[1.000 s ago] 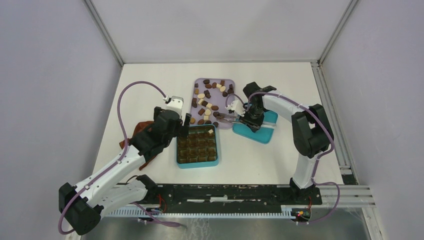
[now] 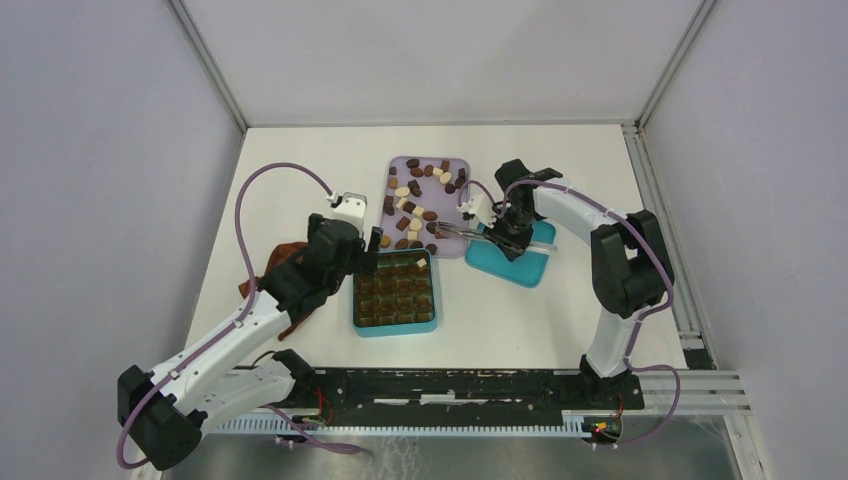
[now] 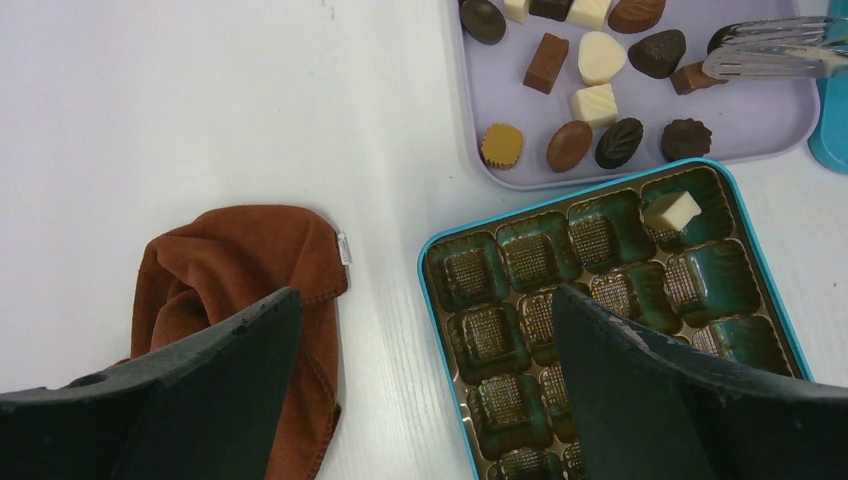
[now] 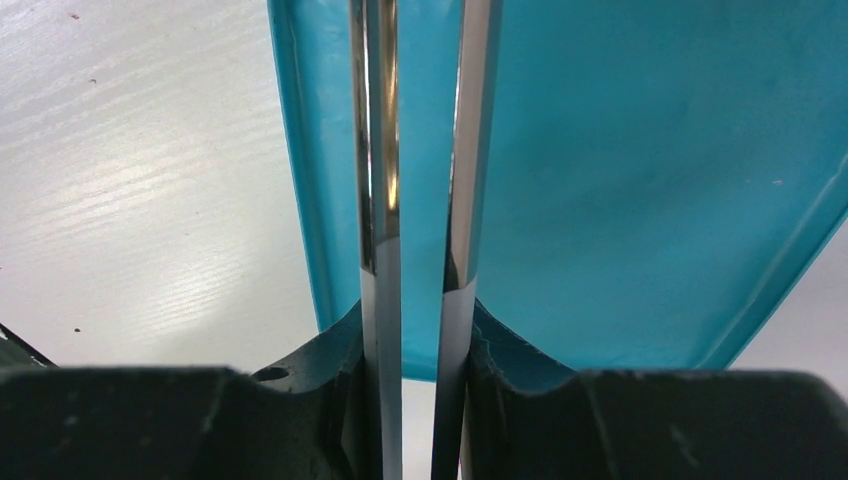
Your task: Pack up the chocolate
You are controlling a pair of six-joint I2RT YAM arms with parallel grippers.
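A lilac tray (image 2: 384,244) holds several assorted chocolates. Below it is a blue-rimmed packing box (image 2: 393,330) with brown compartments; one white chocolate (image 3: 672,210) sits in its top right compartment. My left gripper is open above the box's left side, with nothing between its fingers. My right gripper (image 2: 500,241) is over a blue tray (image 4: 630,180), around metal tongs (image 4: 380,180), whose tips reach over the lilac tray's chocolates. Whether it grips them firmly is unclear.
A brown cloth (image 3: 240,250) lies left of the packing box. The white table is clear at the front right and back left. Walls bound the table at the back and sides.
Compared with a second ago, my right arm and the tongs have shifted slightly right in the top view. The left arm is still.
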